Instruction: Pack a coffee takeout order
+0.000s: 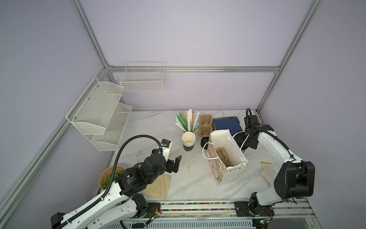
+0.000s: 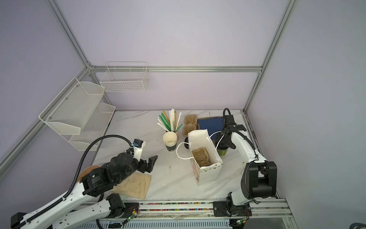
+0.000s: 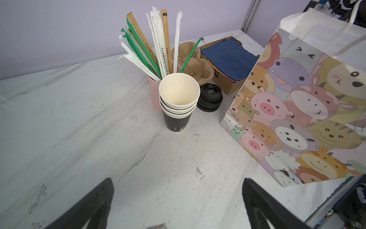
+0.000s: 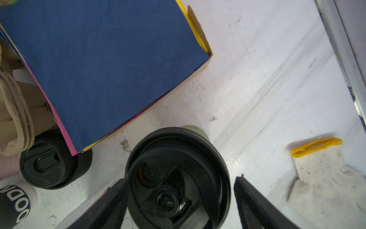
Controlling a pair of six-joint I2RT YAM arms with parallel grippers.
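Note:
A green cup (image 2: pixel 221 152) with a black lid (image 4: pixel 179 171) stands on the table just right of the paper bag. My right gripper is open over it, one finger on each side of the lid; whether either finger touches cannot be seen. The white bag (image 1: pixel 232 169), printed with animals (image 3: pixel 301 114), stands upright and open, a brown cup carrier (image 1: pixel 222 156) inside. Over the left part of the table, my left gripper (image 1: pixel 173 164) stands open and empty. Further back are stacked paper cups (image 3: pixel 178 95) and black lids (image 3: pixel 209 97).
Wrapped straws (image 3: pixel 160 45) fill a pink holder behind the cups. More brown carriers (image 1: pixel 205 126) and a box of blue napkins (image 4: pixel 106 68) sit at the back. A glove (image 4: pixel 324 175) lies at right, a tan cloth (image 1: pixel 158 187) at front left. The table's middle is bare.

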